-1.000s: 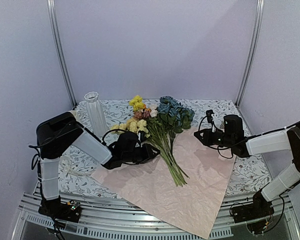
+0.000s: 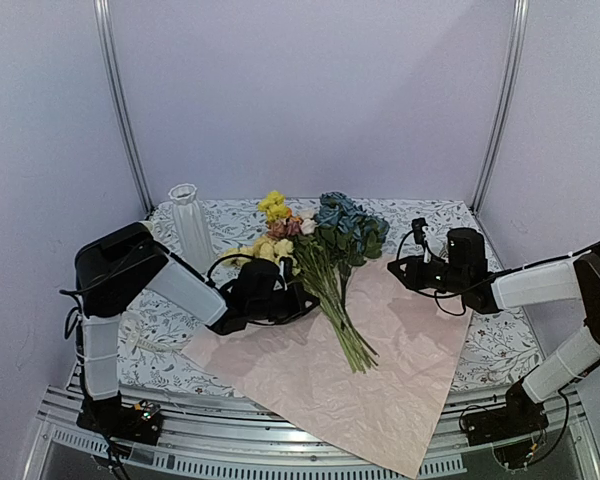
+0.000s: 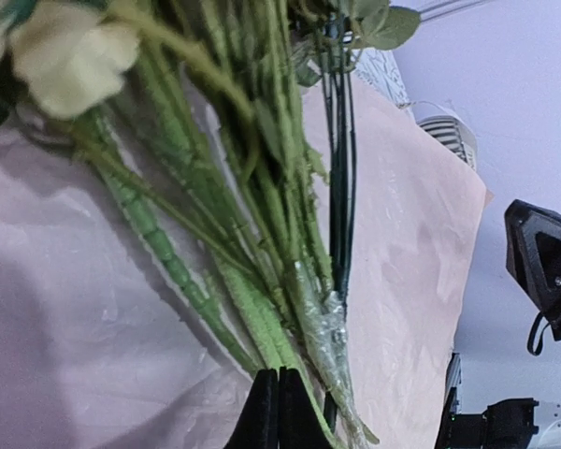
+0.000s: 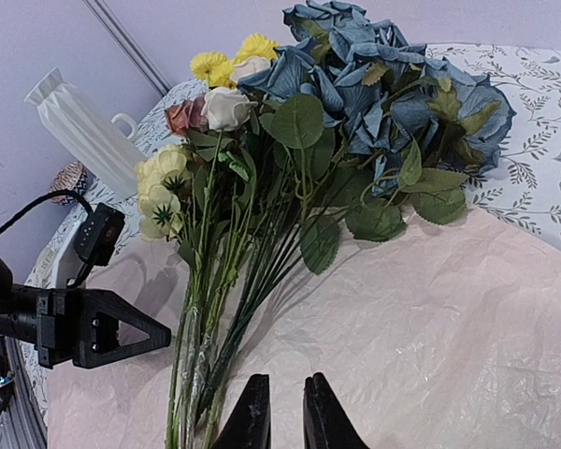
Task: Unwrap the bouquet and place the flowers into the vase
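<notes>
A bunch of flowers with blue, yellow, white and reddish heads lies on pink paper, its green stems (image 2: 345, 325) pointing toward the front. The white vase (image 2: 191, 230) stands upright at the back left, with no flowers showing in it. Just left of the stems is my left gripper (image 2: 316, 302); its fingertips are together, and the left wrist view shows nothing between them. Whether they touch the stems is unclear. My right gripper has its fingers apart with an empty gap, over the paper right of the stems. The blue flowers (image 4: 355, 84) lie beyond it.
The pink paper (image 2: 400, 400) covers the middle of the table and overhangs its front edge. Patterned cloth (image 2: 485, 375) lies bare on the right. In the right wrist view a small patterned pot (image 4: 69, 181) stands beside the vase.
My left arm has shifted only slightly, its gripper staying close to the stems. The fingers of my left gripper closed beside the flowers and missed them, catching not a single stem. The flowers, the vase and my right arm look nearly unchanged.
</notes>
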